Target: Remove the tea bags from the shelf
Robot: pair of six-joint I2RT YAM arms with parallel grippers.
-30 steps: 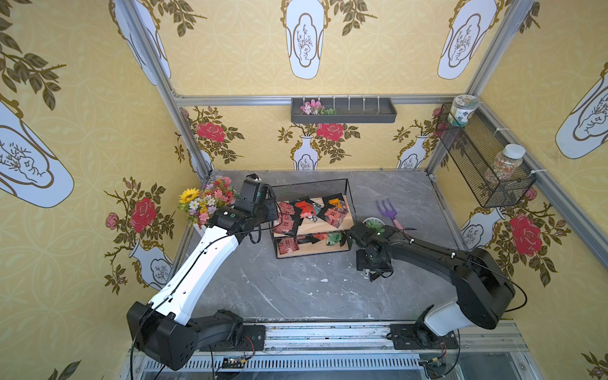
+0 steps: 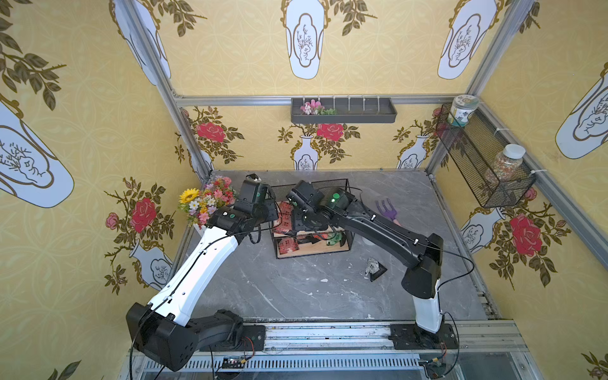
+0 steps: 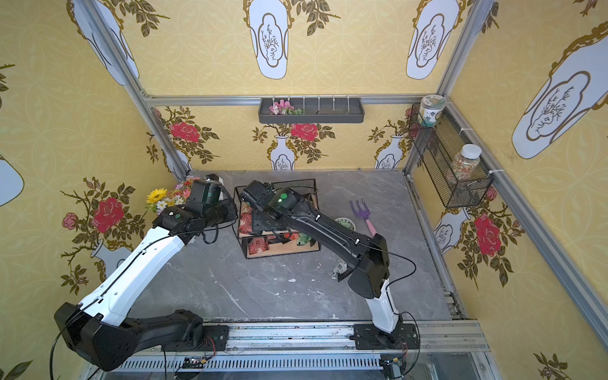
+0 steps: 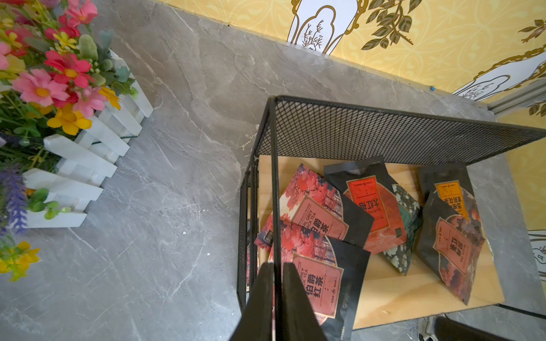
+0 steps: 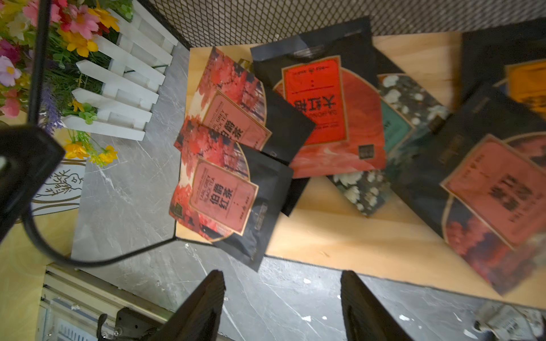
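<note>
A two-tier black mesh shelf [image 4: 398, 128] holds several overlapping tea bags [image 5: 221, 196] on its wooden board [image 5: 341, 238], including a red one [image 5: 318, 125]. My right gripper hangs over the shelf, open, with the bags beyond its fingertips and nothing between them. My left gripper is at the shelf's left end, shut, its fingers blurred against the frame's bar; nothing else shows between them. In both top views the grippers hide part of the upper tier.
A flower planter [image 4: 91, 170] stands left of the shelf. A purple fork [image 3: 361, 212], a bowl [image 3: 345, 224] and a small grey object [image 2: 373, 269] lie to the right. A wall basket with jars [image 2: 487, 158] hangs on the right. The front worktop is mostly clear.
My right arm has risen from low at the shelf's right and swung left over the upper tier, now covering many of the bags. The left arm has not visibly moved.
</note>
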